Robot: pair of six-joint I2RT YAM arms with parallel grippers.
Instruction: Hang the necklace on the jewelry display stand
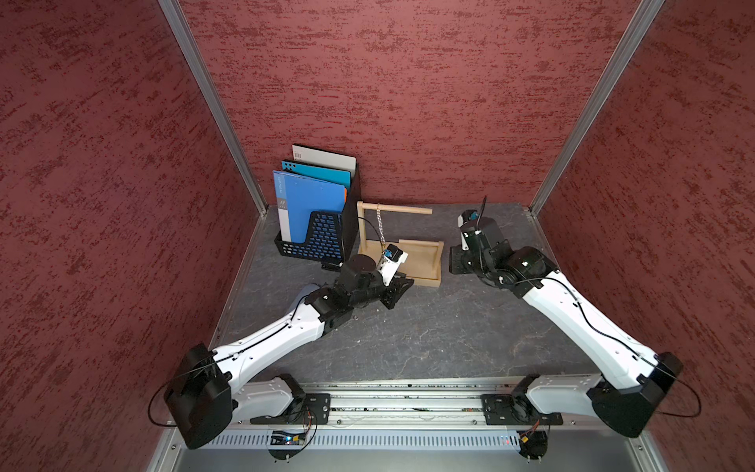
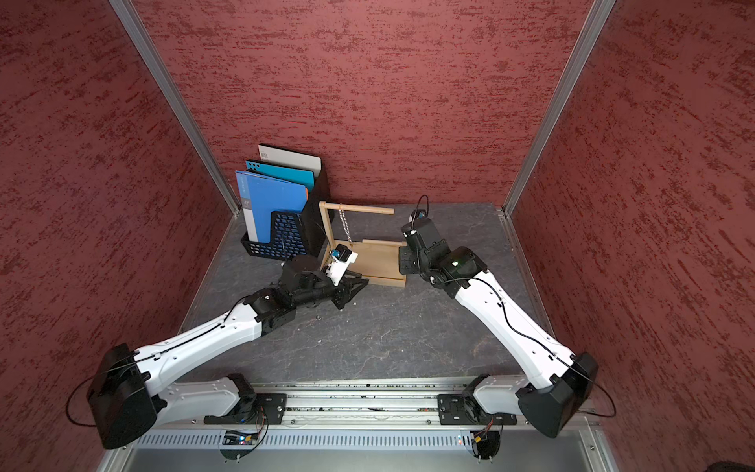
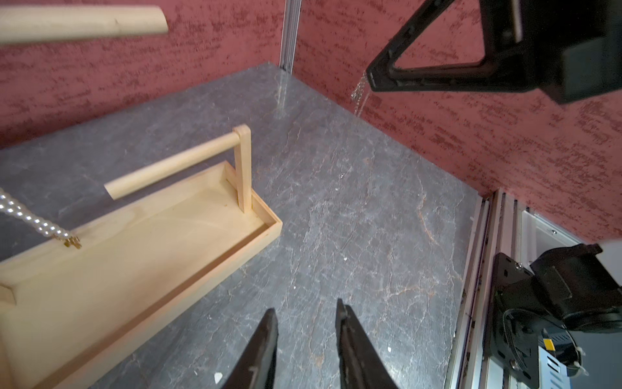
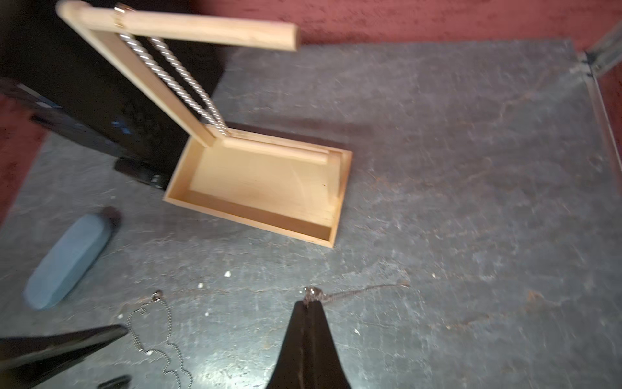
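The wooden display stand has a tall bar and a low bar over a shallow tray. A silver beaded necklace hangs from the tall bar near its post. My right gripper, right of the stand, is shut; a thin necklace shows at its fingertips, and in the left wrist view a fine chain dangles below them. My left gripper is partly open in front of the stand, nothing between its fingers. Another fine chain shows near it, lying on the table.
A black file holder with blue folders stands left of the stand, close to its post. A blue-grey oblong case lies at the left. The table's right side and front are mostly clear.
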